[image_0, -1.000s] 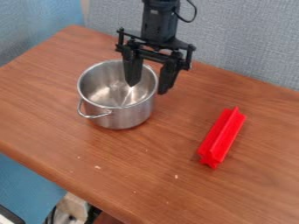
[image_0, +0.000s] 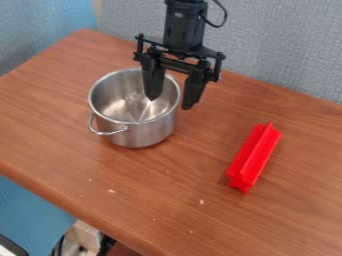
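Observation:
A stainless steel pot (image_0: 134, 127) with wire handles stands on the wooden table (image_0: 160, 200), left of centre. My black gripper (image_0: 173, 93) is over the pot's back right part, its fingers apart: one hangs over the pot's opening, the other just outside to the right. It is open, and I see nothing held between the fingers. Right of the pot lies a long red object (image_0: 253, 157), angled toward the front.
The table is clear in front of the pot and to its left. Grey textured panels (image_0: 281, 50) stand behind the table. Beyond the table's front left edge is a blue surface (image_0: 27, 215).

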